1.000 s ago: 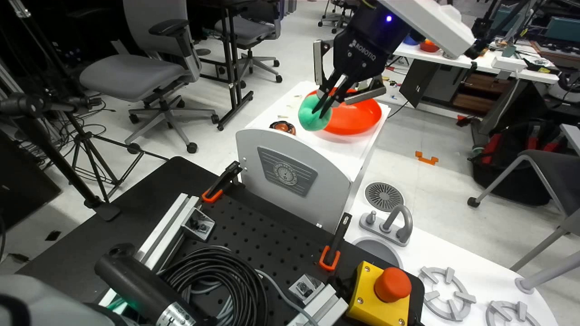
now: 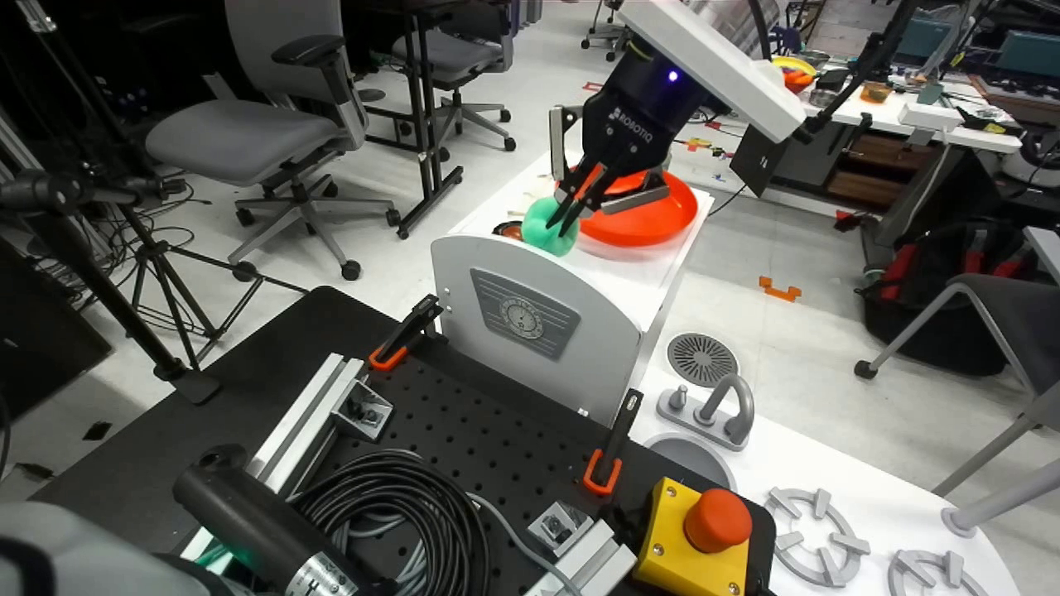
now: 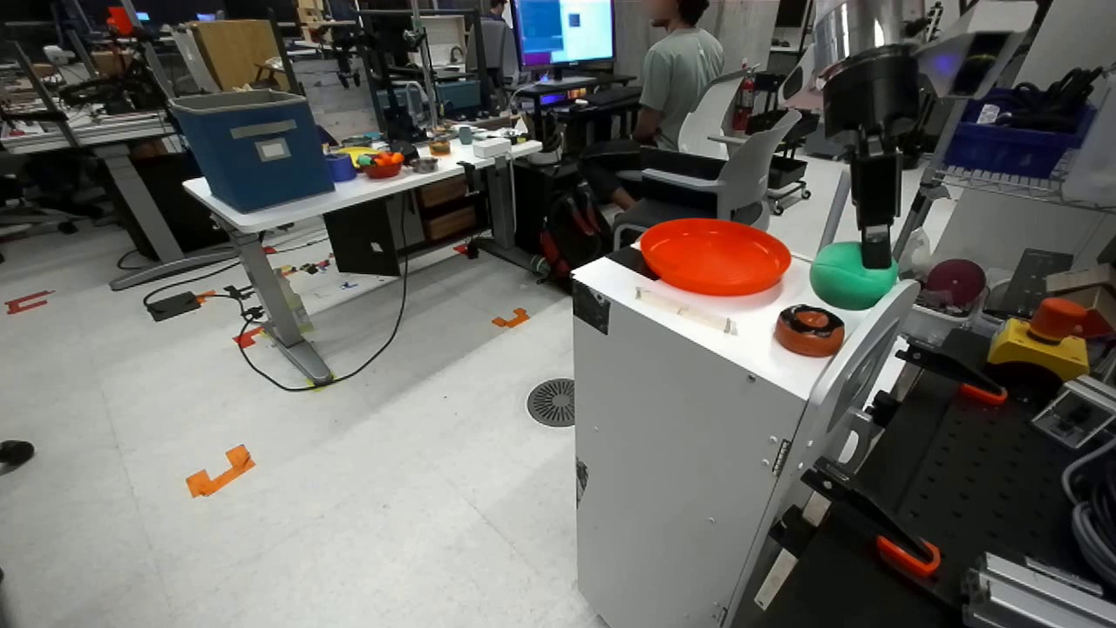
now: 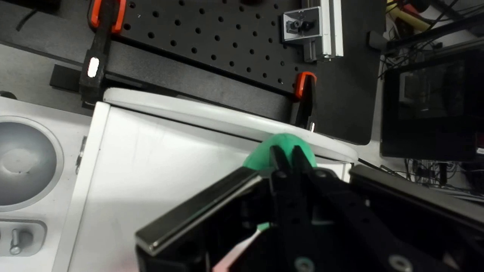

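Note:
A rounded green object [image 2: 542,230] is pinched between the fingertips of my gripper [image 2: 567,212], close behind the curved grey panel. In exterior view 2 the green object [image 3: 842,277] hangs just above the white top, right of an orange-brown ring-like item [image 3: 808,331]; whether it touches the surface I cannot tell. The wrist view shows my gripper with its fingers nearly together on the green object [image 4: 258,156], whose underside is hidden. A wide red-orange plate [image 3: 716,257] rests on the white top farther back.
The curved grey panel [image 2: 527,318] stands up along one edge of the white top. A pale strip [image 3: 685,310] lies beside the plate. Black clamps [image 2: 614,442] hold the dark board's edge. Bare white surface [image 4: 168,167] shows in the wrist view.
My gripper has moved left and slightly down in exterior view 1, carrying the green object from in front of the plate toward the brown item, which it now partly covers.

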